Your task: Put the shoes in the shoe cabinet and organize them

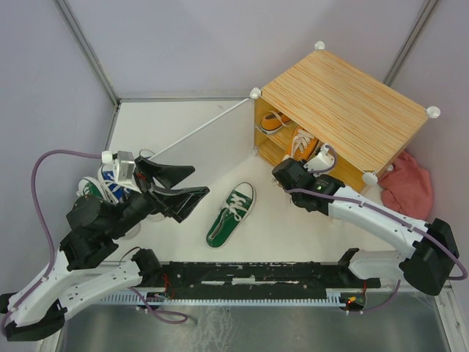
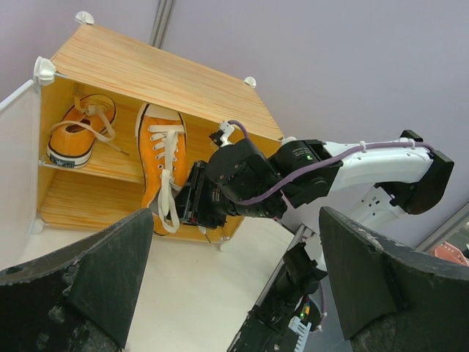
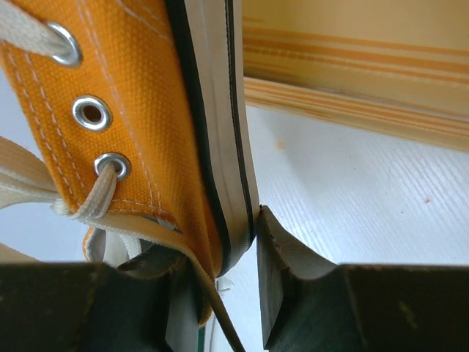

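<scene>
An orange shoe [image 2: 151, 163] with white laces is tilted steeply at the cabinet [image 2: 168, 62]. Its toe reaches into the upper level, and its heel hangs below in front of the shelf edge. My right gripper is part open and moving at the heel, one finger [image 3: 289, 253] against the sole side; the other is partly hidden by the shoe and laces. Left of it, a second orange shoe [image 2: 82, 132] rests on the upper shelf. The open left gripper [image 1: 199, 181] is empty, above the floor. A green shoe [image 1: 231, 214] lies on the floor between the arms.
The lower shelf [image 2: 88, 202] looks empty where visible. Blue [image 1: 112, 181] and green shoes stand at the left, partly behind my left arm. The cabinet's white door [image 1: 209, 147] is swung open. A red cloth [image 1: 407, 188] lies right of the cabinet.
</scene>
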